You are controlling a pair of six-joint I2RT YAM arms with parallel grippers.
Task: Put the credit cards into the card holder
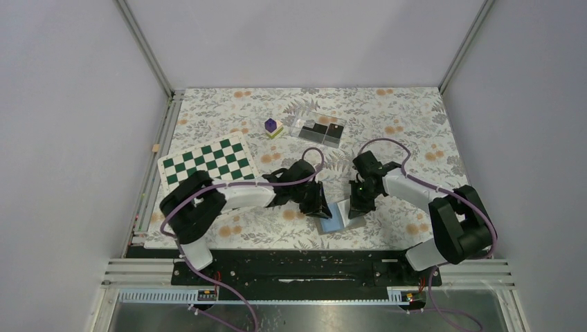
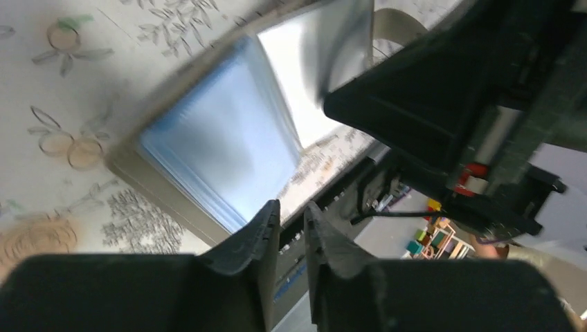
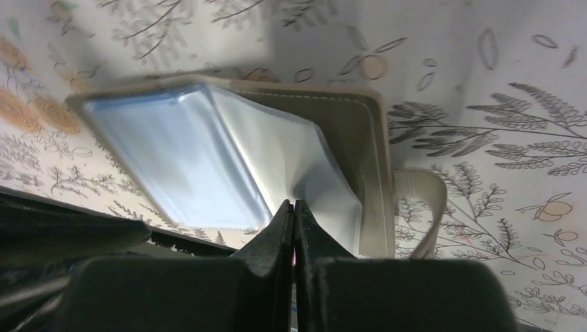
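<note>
The card holder (image 1: pixel 333 223) lies spread out near the table's front edge, with blue sleeves (image 2: pixel 228 124) on one side and white ones (image 3: pixel 277 145) on the other. In the right wrist view the white sleeve is raised and bent. My left gripper (image 1: pixel 322 216) is over the blue side, its fingers a narrow gap apart with nothing visible between them. Over the white side my right gripper is shut, tips against or just above the sleeve; I see no sleeve clearly between them. Loose cards cannot be made out with certainty.
A clear tray (image 1: pixel 296 129) with dark pieces stands at the back middle. To the left lie a green-and-white checkered board (image 1: pixel 211 160) and a purple cube (image 1: pixel 271 124) on a small block. The back right of the table is free.
</note>
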